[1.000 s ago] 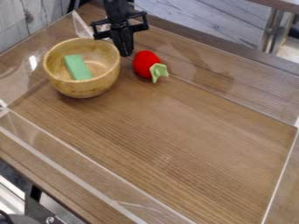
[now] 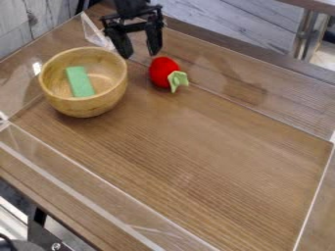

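A wooden bowl [image 2: 102,93] sits at the left, holding a green block [image 2: 80,84]. To its right lies a red round object with a pale green top [image 2: 164,72]. My black gripper [image 2: 136,44] hangs above and behind these, between the bowl and the red object, with its fingers apart and nothing clearly held.
A pale wall [image 2: 283,15] stands at the back right, and a white mottled surface lines the back left. The wooden table [image 2: 210,167] is clear across the front and right.
The gripper has moved slightly up away from the table. The red object looks essentially unmoved, but the bowl has shifted slightly left and toward the front.
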